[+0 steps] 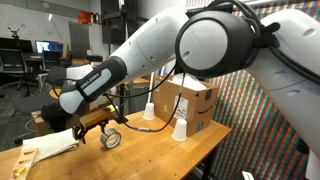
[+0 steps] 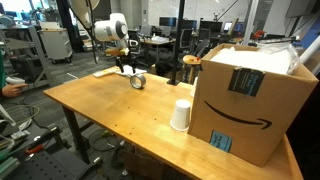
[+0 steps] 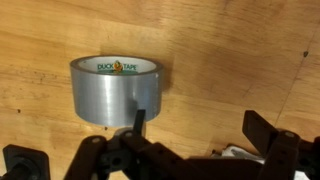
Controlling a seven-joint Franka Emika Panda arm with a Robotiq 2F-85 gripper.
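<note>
A silver roll of duct tape stands on the wooden table, its printed core facing up toward the camera in the wrist view. My gripper is open, with a wide gap between its dark fingertips; bare wood shows in that gap. The tape lies left of the gap, its lower edge near one fingertip. From the first exterior view, the gripper hangs low over the table, just left of the tape roll. In the second exterior view the roll sits right beside the gripper. Whether they touch cannot be told.
A cardboard box stands at the table's far end with a white cup beside it. Another white cup is farther back. A white cloth lies left of the gripper. The table middle is clear.
</note>
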